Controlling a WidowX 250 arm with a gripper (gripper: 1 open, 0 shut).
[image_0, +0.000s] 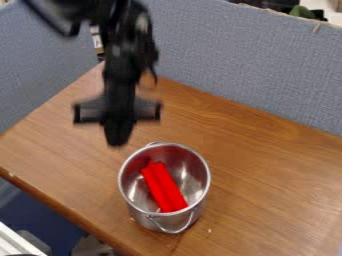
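A steel pot (193, 170) stands near the table's front edge, tilted toward the camera in appearance, with a red elongated object (164, 188) lying inside it. My black gripper (118, 128) is motion-blurred, above and behind the pot at its upper left, clear of the red object. Its fingers are too blurred to show clearly how they stand, and nothing held is visible.
The wooden table (261, 170) is clear to the right of and behind the pot. Grey padded panels (254, 60) border it at the back and left. The front-left edge drops away beside the pot.
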